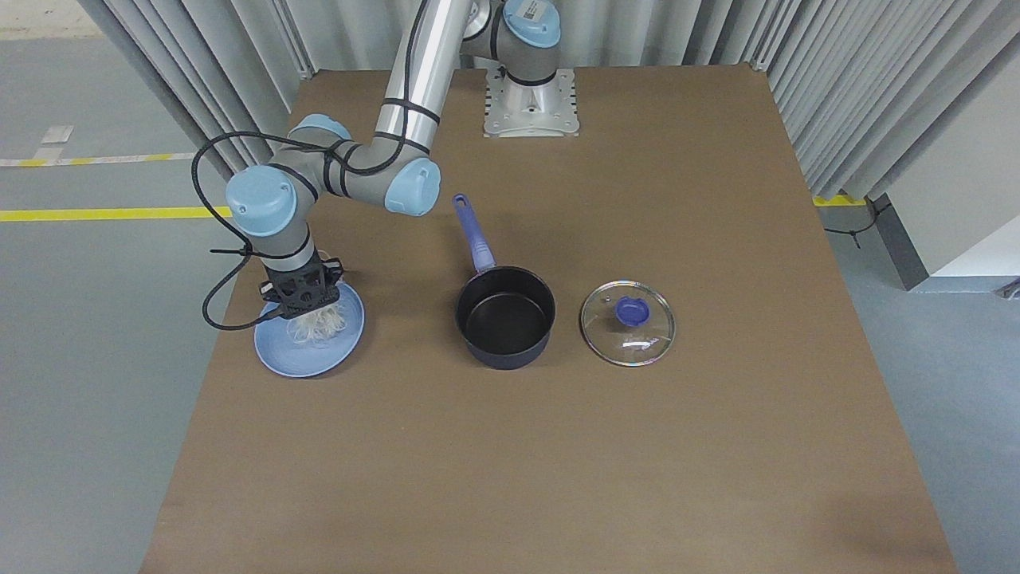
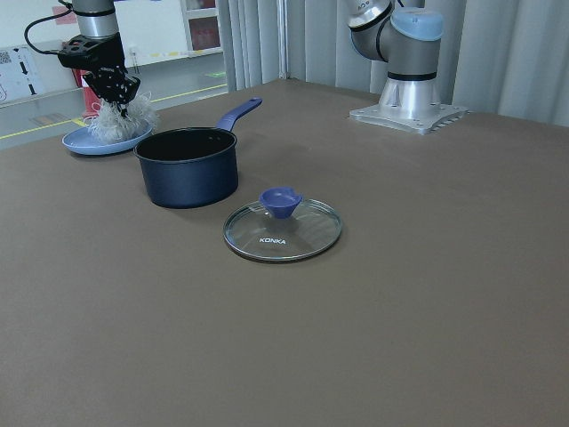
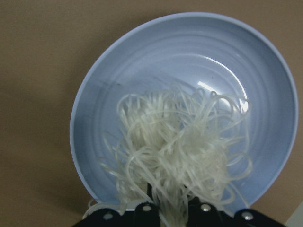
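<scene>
My gripper is down at a heap of white noodles (image 3: 175, 142) on a blue plate (image 3: 99, 85), at the table's left. Strands cover the space between the fingertips, so whether it is open or shut on them is unclear. In the front view the gripper's black body hides much of the noodles (image 1: 320, 325); in the left view they bunch up round its lower end.
A dark pot (image 1: 504, 325) with a blue handle stands right of the plate, its glass lid (image 1: 612, 335) lying further right. My arm's base is at the back of the table (image 1: 717, 430). The front and right of the table are clear.
</scene>
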